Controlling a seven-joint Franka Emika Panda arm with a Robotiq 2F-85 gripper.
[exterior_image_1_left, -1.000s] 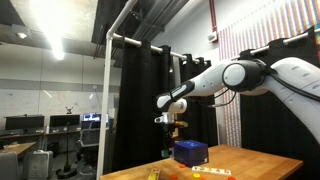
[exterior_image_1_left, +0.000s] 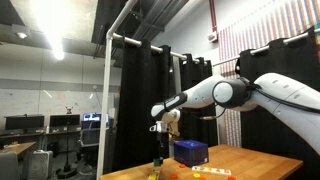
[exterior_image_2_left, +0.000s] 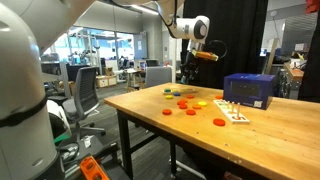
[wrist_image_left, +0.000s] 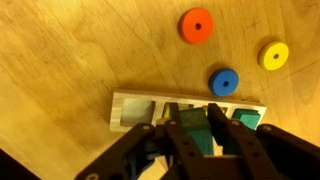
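Observation:
In the wrist view, my gripper is shut on a green block (wrist_image_left: 197, 120), which hangs between its fingers over a small pale wooden tray (wrist_image_left: 123, 108). A second green block (wrist_image_left: 245, 117) lies at the tray's right end. Exterior view 1 shows the held block as a small dark shape (exterior_image_1_left: 157, 162) just above the tray (exterior_image_1_left: 154, 173). Whether it touches the tray cannot be told. The fingers and the block hide the tray's middle.
Near the tray lie a blue disc (wrist_image_left: 223, 82), a red disc (wrist_image_left: 196, 26) and a yellow disc (wrist_image_left: 273, 55). Several more discs are spread over the table, by a blue box (exterior_image_2_left: 248, 90) and a pegged board (exterior_image_2_left: 231, 112). Bare wood lies left of the tray in the wrist view.
In exterior view 1 the arm has moved down and slightly left, carrying the green block closer to the tray. The box and discs have stayed put.

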